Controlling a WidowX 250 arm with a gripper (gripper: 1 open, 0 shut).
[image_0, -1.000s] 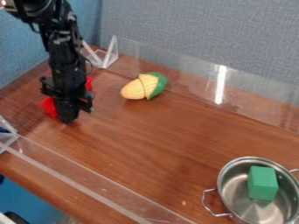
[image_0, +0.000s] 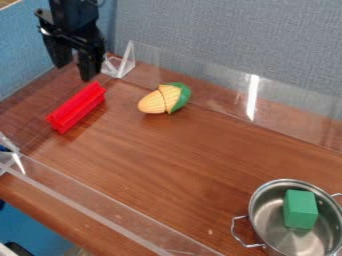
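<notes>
My gripper (image_0: 70, 62) hangs high at the top left, dark, open, with nothing between its fingers. Below it on the wooden table lies a red bar (image_0: 76, 108), set diagonally. To its right is a toy corn cob (image_0: 164, 99) with a green husk. At the bottom right a steel pot (image_0: 270, 234) with two handles holds a green cube (image_0: 299, 208).
Clear plastic walls edge the table (image_0: 174, 160) along the back and front left, with white brackets (image_0: 119, 62) at corners. The middle of the table is clear. A grey wall stands behind.
My gripper has risen from low over the table beside the red bar to high above it, uncovering the bar. The other objects look unmoved.
</notes>
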